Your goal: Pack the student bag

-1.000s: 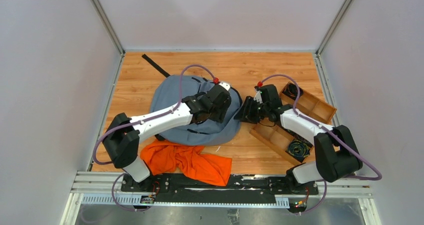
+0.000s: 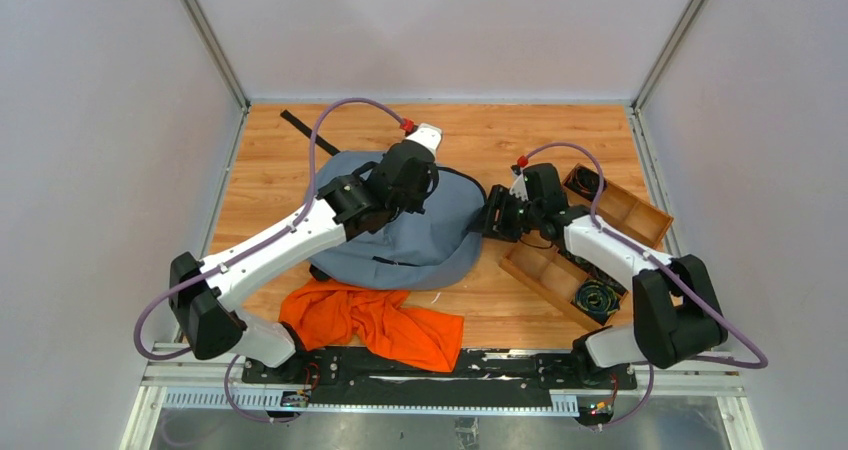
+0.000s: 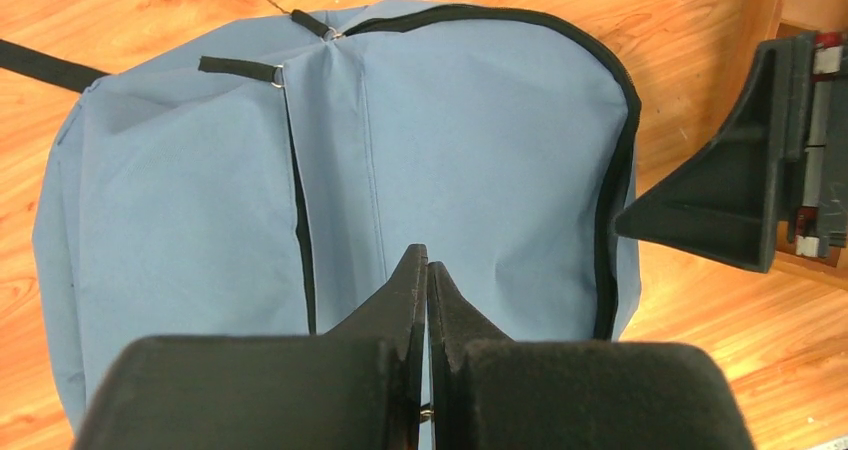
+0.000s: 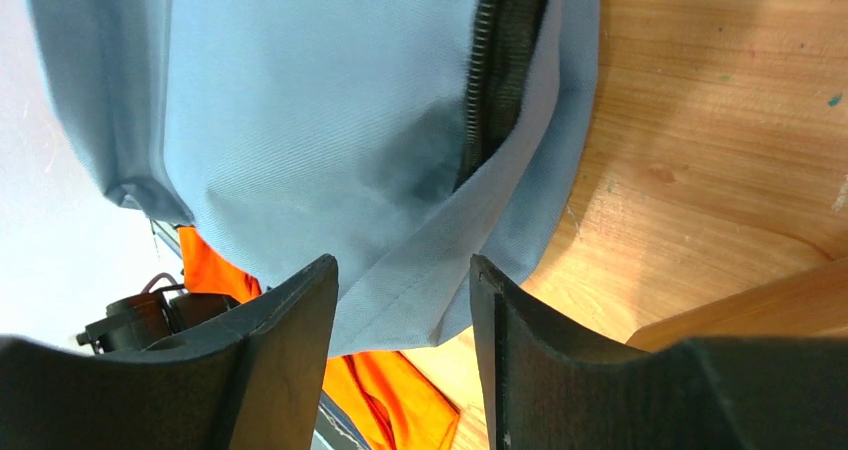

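A blue-grey fabric bag with black zips lies flattened on the table; in the left wrist view its zips run down the middle and along the right edge. My left gripper is raised above the bag, shut, its fingertips meeting with nothing visible between them. My right gripper is low at the bag's right edge, its fingers apart over the folded rim, with no clear grip on the cloth.
An orange cloth lies at the front below the bag. On the right are wooden trays holding coiled dark items. The back of the table is mostly clear.
My left gripper has risen away from the bag and moved slightly left. My right gripper has barely moved, and the trays and orange cloth are unchanged.
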